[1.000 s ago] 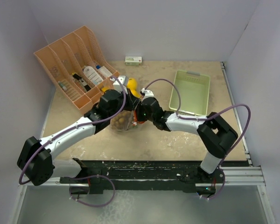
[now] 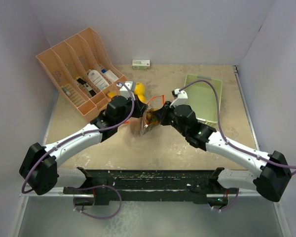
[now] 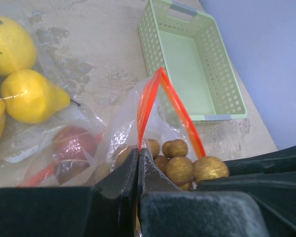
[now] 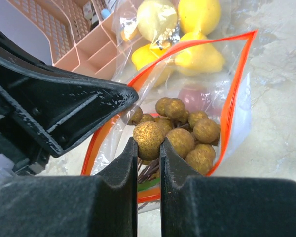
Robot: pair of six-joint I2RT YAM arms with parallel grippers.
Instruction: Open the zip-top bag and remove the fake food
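Observation:
The clear bag point(image 4: 237, 113) has its orange-edged mouth spread open, showing brown round fake food point(image 4: 200, 159) like potatoes inside. My left gripper is shut on the bag's edge at the orange strip. My right gripper reaches into the mouth, a brown ball point(image 4: 148, 136) right at its fingertips; whether it is held is unclear. Behind, yellow fruits point(image 3: 32, 96) and a red one point(image 3: 74, 143) lie in clear plastic.
A green basket point(image 2: 213, 86) stands at the right, an orange divided organiser point(image 2: 59, 54) at the back left. A small box point(image 2: 141, 63) lies at the back.
My right gripper has moved right, away from the left one, and the bag's mouth looks wider and more visible. The left arm has barely moved.

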